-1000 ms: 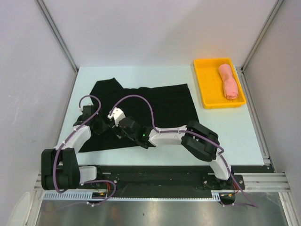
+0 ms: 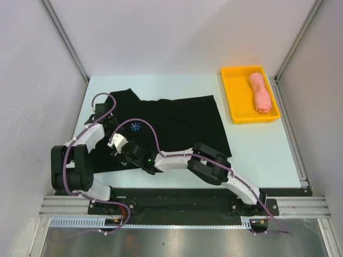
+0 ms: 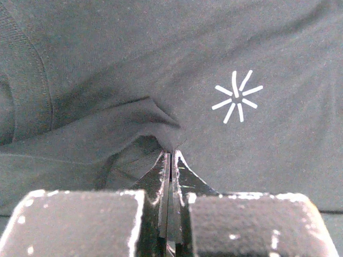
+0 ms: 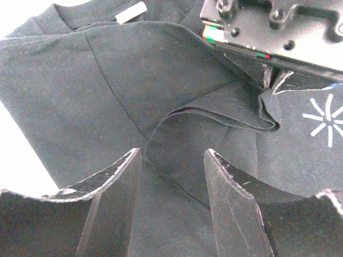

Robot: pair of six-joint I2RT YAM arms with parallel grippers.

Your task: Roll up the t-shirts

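Note:
A black t-shirt (image 2: 182,120) with a blue starburst print lies spread over the table. In the left wrist view my left gripper is shut on a raised fold of the t-shirt (image 3: 128,126), left of and below the print. The right wrist view shows the same pinch from the side, with the cloth (image 4: 214,115) bunched into a low fold at the fingertips. My right gripper is part open over the sleeve side of the t-shirt, and no cloth is visibly clamped between its fingers. In the top view the arms hide much of the shirt's left part.
A yellow bin (image 2: 236,101) at the back right holds a rolled pink shirt (image 2: 260,92). White table (image 2: 262,155) lies bare to the right. Both arms are close together on the left, the right one crossing the shirt's front edge.
My right arm has swung left across the shirt, its gripper moving left and a little toward the front. The left arm has shifted slightly to the right.

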